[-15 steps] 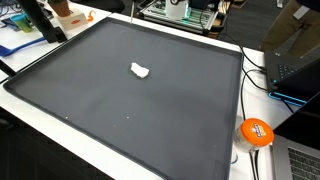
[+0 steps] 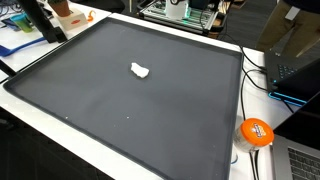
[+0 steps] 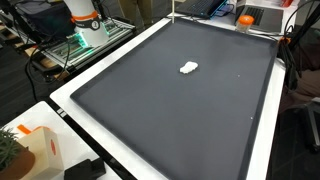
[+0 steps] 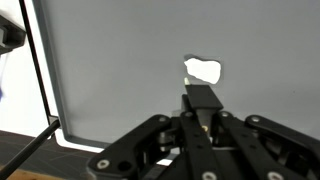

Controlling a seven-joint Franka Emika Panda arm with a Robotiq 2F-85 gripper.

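A small crumpled white piece [image 2: 139, 70], perhaps cloth or paper, lies on the large dark grey board. Exterior view 2 shows the same white piece [image 3: 188, 68] in the board's far half, and in the wrist view the white piece [image 4: 203, 70] is just beyond the fingertips, apart from them. My gripper is shut, its black fingers close together over the board. A little pale yellowish material shows at the fingers; what it is, I cannot make out. Neither exterior view shows the gripper clearly.
The grey board [image 3: 170, 105] is otherwise bare, with a raised rim. An orange-lidded container [image 2: 254, 134] stands beside it, near a laptop [image 2: 300, 160]. Pots and clutter [image 3: 25, 150] occupy one table corner. A cable [image 4: 30, 148] crosses the board's edge.
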